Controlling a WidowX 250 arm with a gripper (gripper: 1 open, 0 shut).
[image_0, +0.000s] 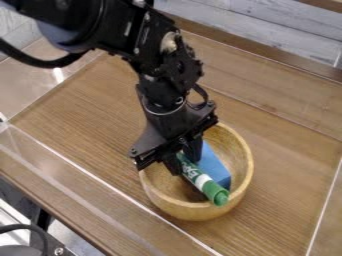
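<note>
My black gripper (174, 154) reaches down into a round tan bowl (156, 192) near the front middle. It is shut on a green tube (218, 194) with a white band, which slants down and to the right inside the bowl, its upper end partly hidden by the fingers. A blue object (214, 166) lies in the bowl behind and to the right of the tube, partly covered by the tube and gripper.
The wooden table (274, 130) is bare to the right, behind and at the left of the bowl. A pale rim runs along the left front, with dark cables at the lower left corner.
</note>
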